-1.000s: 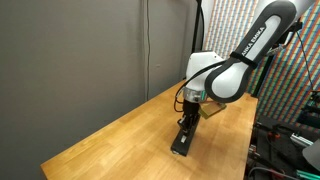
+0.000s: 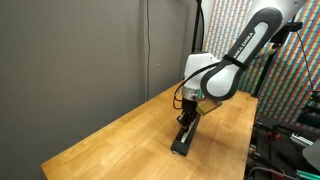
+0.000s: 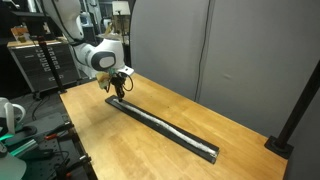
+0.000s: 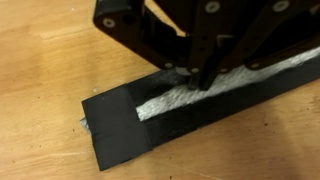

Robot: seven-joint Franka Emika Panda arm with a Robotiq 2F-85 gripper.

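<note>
A long black strip (image 3: 185, 139) lies flat on the wooden table, with a white fluffy cord (image 3: 150, 119) along its middle. My gripper is low over the strip near one end, its fingers close together and shut on the cord. The cord runs under a black cap at the strip's end (image 4: 148, 111) just past the fingertips. In exterior view 1 the gripper (image 2: 182, 119) comes down at the strip (image 2: 184, 141), and the arm hides much of the strip's length. The grip itself is partly hidden by the fingers.
The wooden table (image 2: 110, 139) is bare to the left of the strip in exterior view 1. A dark post with a base (image 3: 279, 147) stands at the right edge in exterior view 2. Grey partition panels (image 2: 90, 70) stand behind the table.
The gripper body has turned slightly, and the tan part on its side sits a little higher and further left. The fingers stay at the strip, which looks unmoved.
</note>
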